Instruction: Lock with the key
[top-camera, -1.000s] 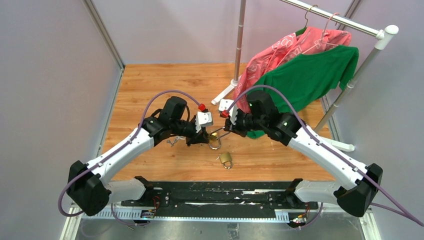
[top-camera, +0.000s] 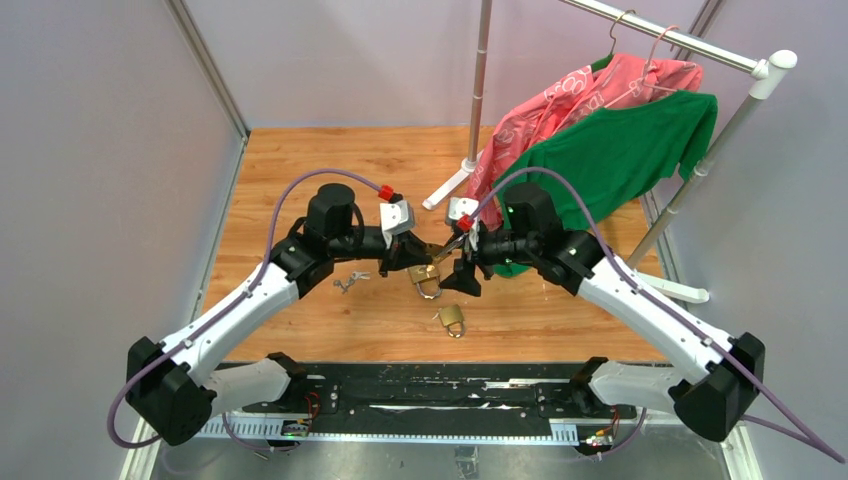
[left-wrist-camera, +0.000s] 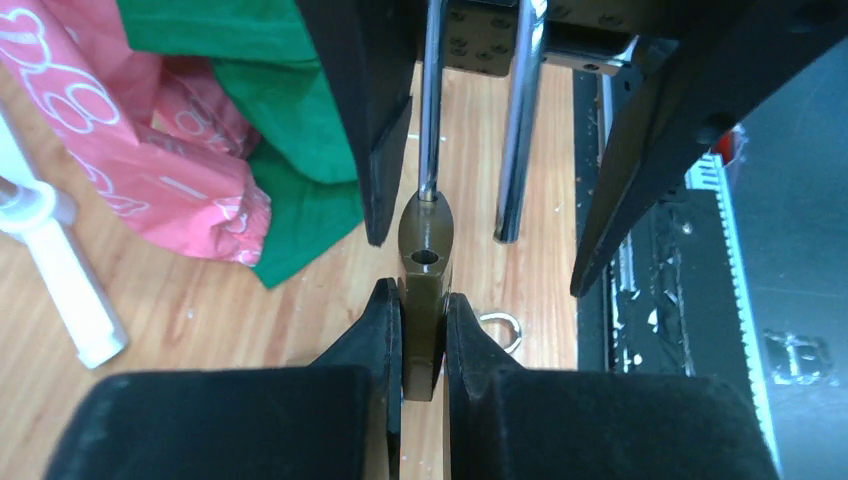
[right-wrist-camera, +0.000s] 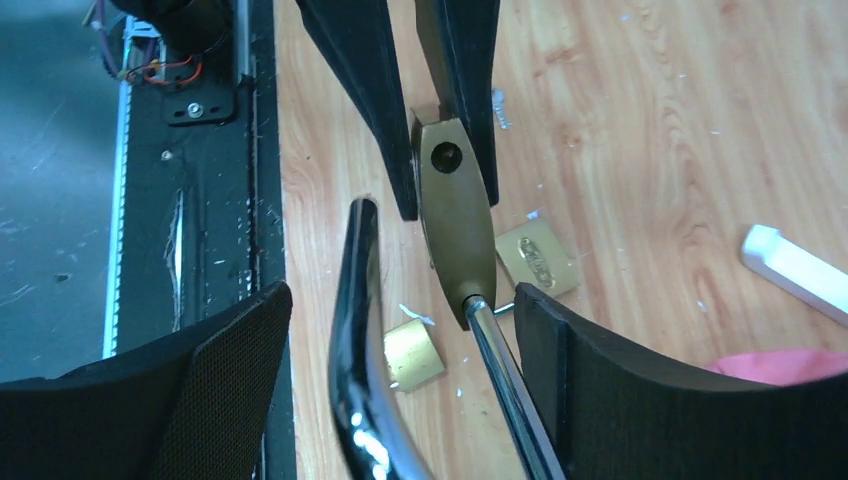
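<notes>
My left gripper is shut on a brass padlock (right-wrist-camera: 455, 225), held in mid-air near the middle of the board. Its long shackle (right-wrist-camera: 510, 380) points toward my right gripper (top-camera: 460, 260), whose open fingers stand either side of the shackle's two legs; the free leg (left-wrist-camera: 520, 130) is outside the body. Whether the fingers touch it is unclear. Below, two more brass padlocks (top-camera: 451, 320) lie on the wooden board, one partly under the held lock (top-camera: 425, 280). Small keys (top-camera: 350, 280) lie to the left.
A clothes rack (top-camera: 475, 90) with pink and green garments (top-camera: 620, 150) stands at the back right, close behind my right arm. Bare board (top-camera: 320, 160) is clear at the back left. A black rail (top-camera: 450, 380) runs along the front edge.
My left gripper has risen and shifted slightly up the top view with the padlock. My right gripper has also moved, its wrist now tilted differently above the board.
</notes>
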